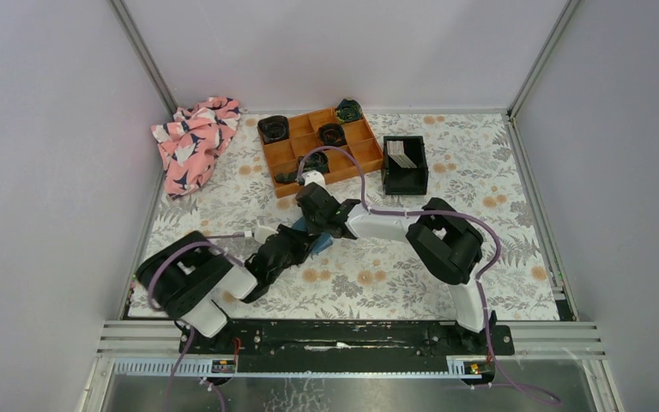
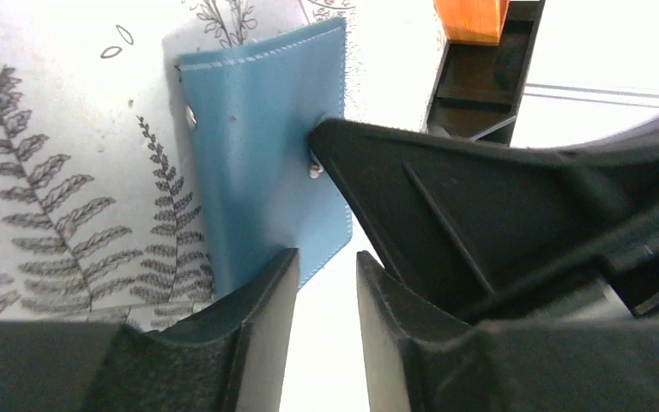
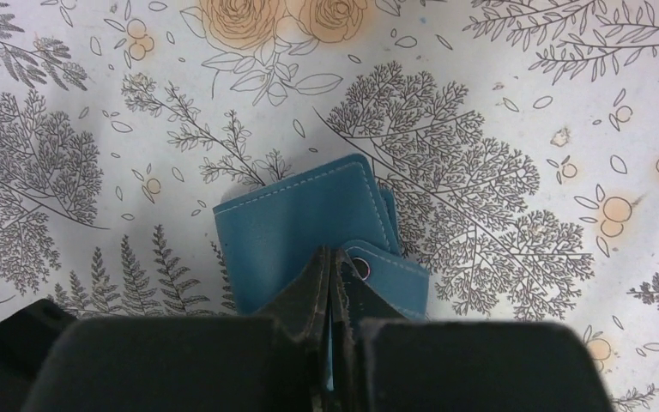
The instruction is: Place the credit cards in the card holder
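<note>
The blue card holder (image 3: 296, 227) lies on the patterned table beneath both grippers, mostly covered by them in the top view. A snap flap shows on its right part in the right wrist view. My right gripper is shut over it, fingertips at the flap's snap. My left gripper is part open at the holder's near edge, its fingertips apart; whether anything is between them is unclear. The right gripper's dark body fills the right of the left wrist view. Light card-like items (image 1: 399, 154) stand in a black box (image 1: 408, 180) at the back right.
An orange compartment tray (image 1: 276, 153) with black items stands at the back centre, just behind the grippers. A pink patterned cloth (image 1: 193, 146) lies at the back left. The table's right side and front middle are clear.
</note>
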